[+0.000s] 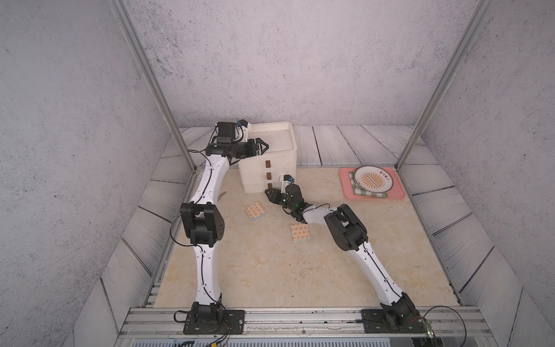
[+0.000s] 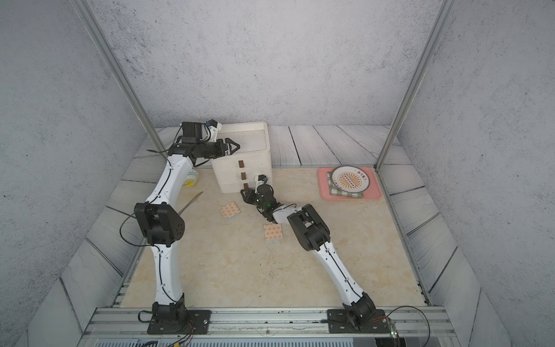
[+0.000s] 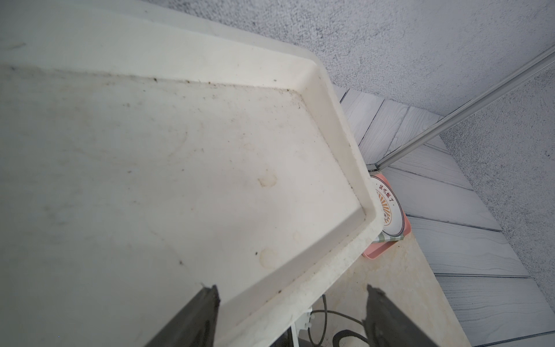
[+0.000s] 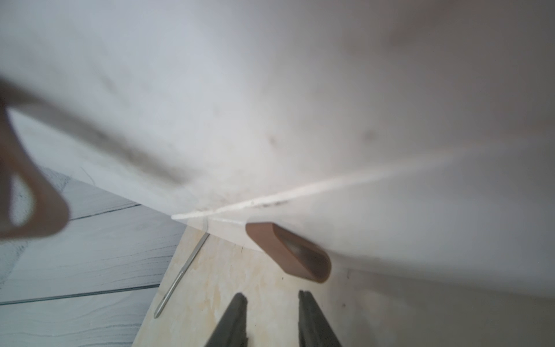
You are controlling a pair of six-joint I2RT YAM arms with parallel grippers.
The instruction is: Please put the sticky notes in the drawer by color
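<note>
The white drawer cabinet (image 1: 254, 170) stands at the back, closed, three brown pulls down its front. My left gripper (image 1: 263, 147) hangs over its top tray (image 3: 173, 173) with open fingers, nothing visible between them. My right gripper is low at the cabinet's front, open, its fingertips just short of the bottom pull (image 4: 271, 248). Two patterned orange sponges (image 1: 255, 210) lie on the table, one left of my right gripper, one beside its wrist toward the front.
A pink tray (image 1: 347, 188) with checked cloth and a plate (image 1: 373, 179) sits at back right. A metal utensil (image 2: 193, 202) and a bowl (image 2: 189, 179) lie left of the cabinet. The table's front is clear.
</note>
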